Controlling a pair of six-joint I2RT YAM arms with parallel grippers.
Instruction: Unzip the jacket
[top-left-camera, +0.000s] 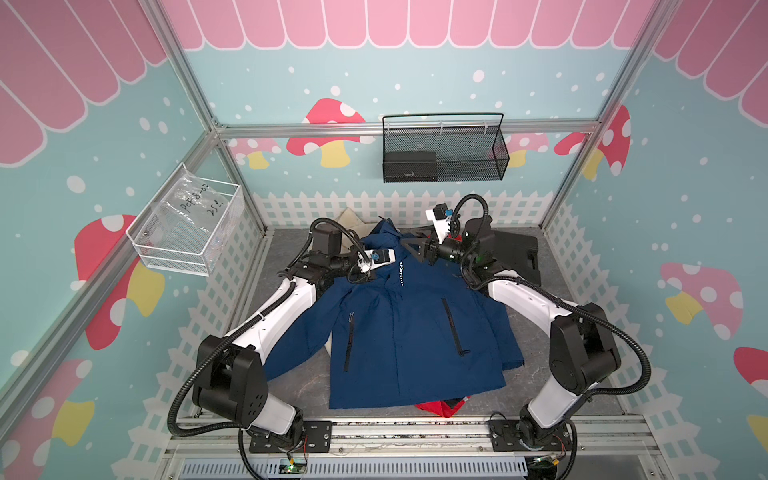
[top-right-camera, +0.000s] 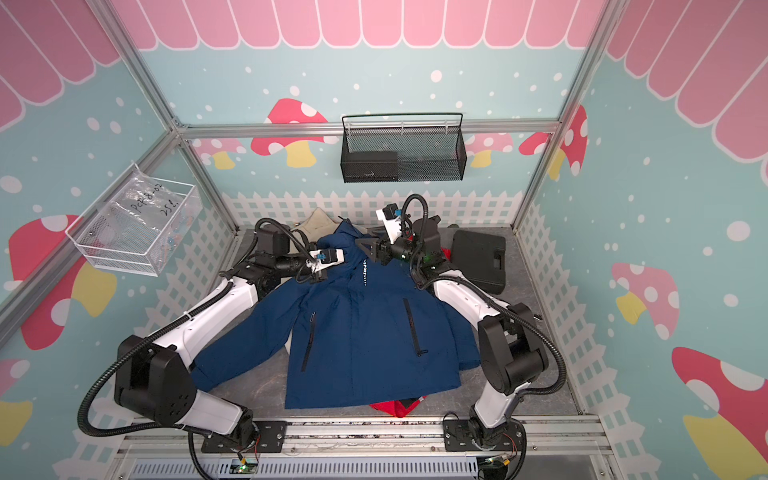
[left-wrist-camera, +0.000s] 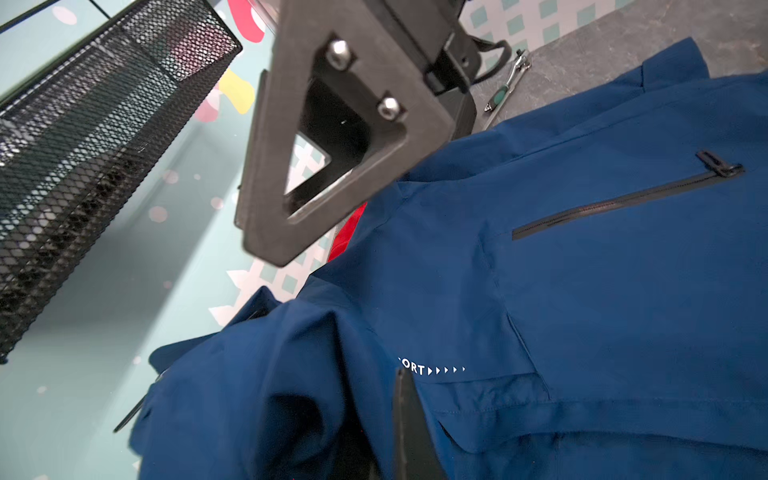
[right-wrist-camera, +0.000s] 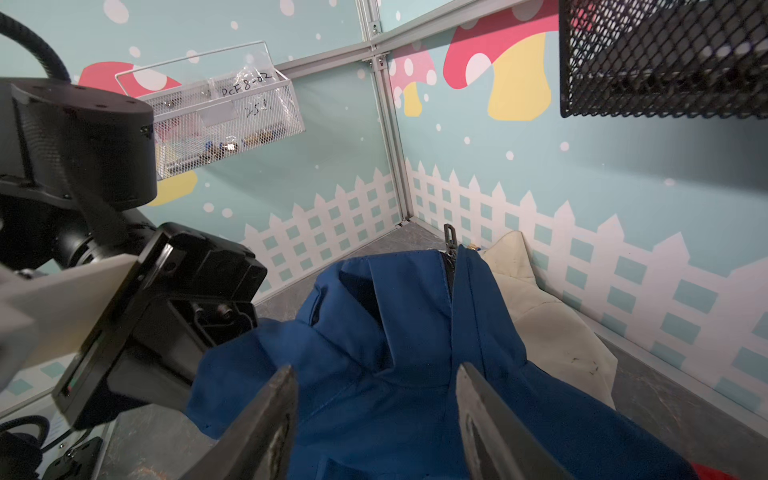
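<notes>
The dark blue jacket (top-left-camera: 400, 344) lies front up, its hem toward me and its collar (right-wrist-camera: 416, 312) raised and bunched at the far end. A dark zipper pull (right-wrist-camera: 450, 234) sticks up at the collar's top in the right wrist view. My left gripper is shut on jacket cloth at the collar's left side; its dark finger (left-wrist-camera: 412, 436) is partly buried in folds. My right gripper stands part open, fingers apart, facing the collar from the right with no cloth seen clamped between them.
A black mesh basket (top-left-camera: 445, 152) hangs on the back wall, and a white wire basket (top-left-camera: 188, 224) on the left wall. A black case (top-right-camera: 478, 260) lies right of the jacket. Beige cloth (right-wrist-camera: 552, 328) sits behind the collar.
</notes>
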